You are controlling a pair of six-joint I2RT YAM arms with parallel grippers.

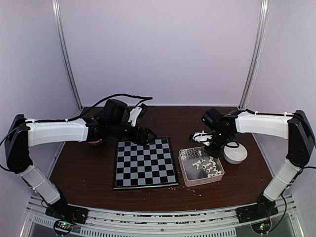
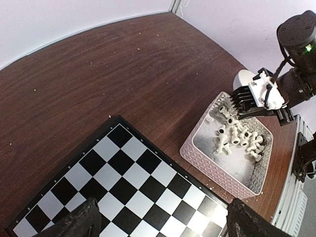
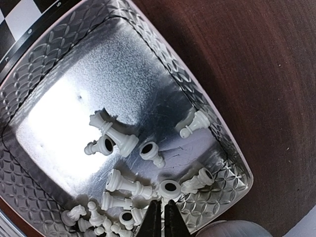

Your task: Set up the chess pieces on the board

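Note:
The checkered board (image 1: 145, 163) lies bare on the table. A pink-rimmed basket (image 1: 188, 181) to its right holds several white pieces lying loose. Among them, a white queen (image 3: 112, 134) lies on its side on the metal floor, clear of my right gripper. That gripper is over the basket with its fingers together and nothing between them. Just past its tips, a white piece (image 3: 170, 189) shows its dark hollow base, outside the fingers. My left gripper is wide open and empty above the board, its fingers at the bottom corners of its wrist view.
A white bowl (image 1: 235, 153) stands right of the basket, close to the right arm. Something reddish (image 1: 95, 142) is mostly hidden under the left arm. Dark table (image 2: 98, 74) behind the board is free.

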